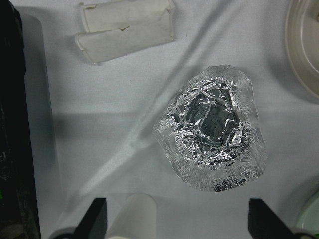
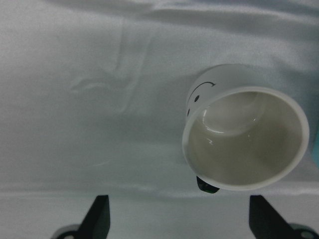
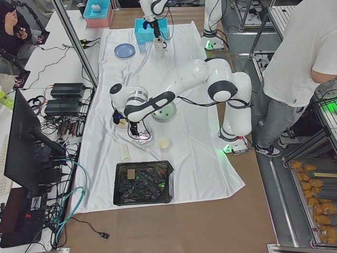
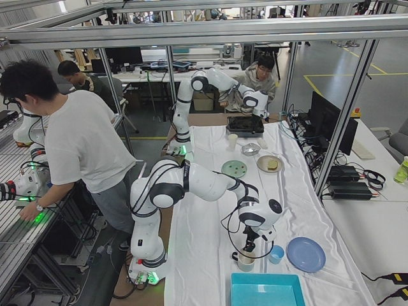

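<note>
My left gripper is open, hovering over a crumpled foil piece (image 1: 209, 129) on the white cloth; a pale folded strip (image 1: 124, 30), a cream cup (image 1: 134, 219) and a plate's rim (image 1: 299, 59) lie around it. My right gripper is open above a white mug (image 2: 224, 79) with a drawn face and dark handle, nothing between its fingers. A blue plate (image 4: 306, 254) and a small blue cup (image 4: 276, 254) stand beside the mug. A green plate (image 4: 234, 168) sits farther along the cloth.
A black tray (image 3: 142, 195) lies at one end of the cloth, a teal bin (image 4: 266, 293) at the other. The middle and right side of the cloth have free room. A person (image 3: 295, 68) stands beside the table.
</note>
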